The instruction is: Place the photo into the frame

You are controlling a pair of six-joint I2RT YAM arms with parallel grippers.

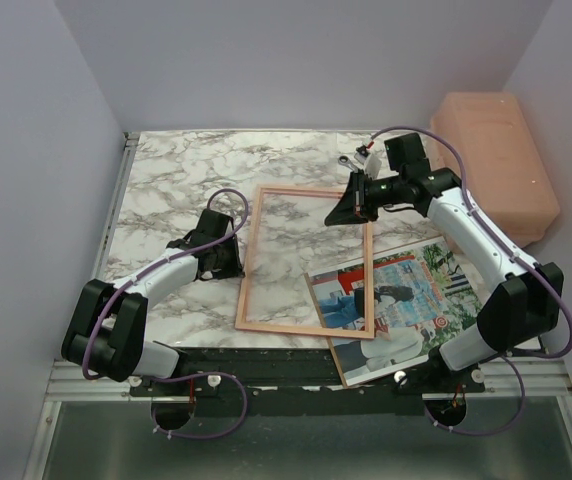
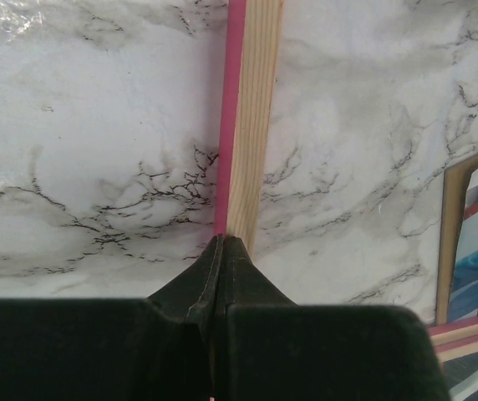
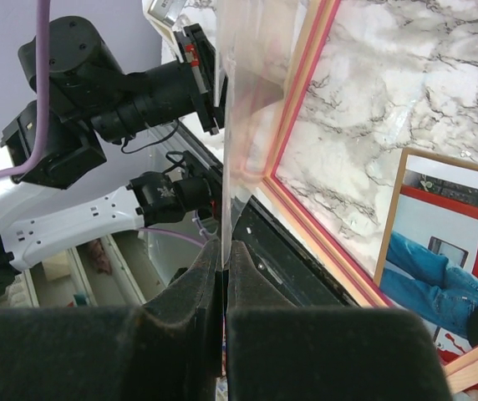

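The pale wooden frame (image 1: 296, 328), pink along its edges, lies on the marble table. Its right side crosses the photo (image 1: 406, 300), which shows red and blue patches and rests on a brown-edged backing. My left gripper is shut with its tips against the frame's left side (image 2: 251, 109); nothing clear shows between them. Above the frame's upper right part, my right gripper (image 1: 351, 212) is shut on a clear sheet (image 3: 247, 92), seen nearly edge-on and rising from the fingertips in the right wrist view. From above, the sheet is hard to make out.
A peach-coloured box (image 1: 496, 160) stands at the back right. Bare marble (image 1: 176, 165) stretches over the back left. The table's front edge runs just below the frame, with dark bars in front of it.
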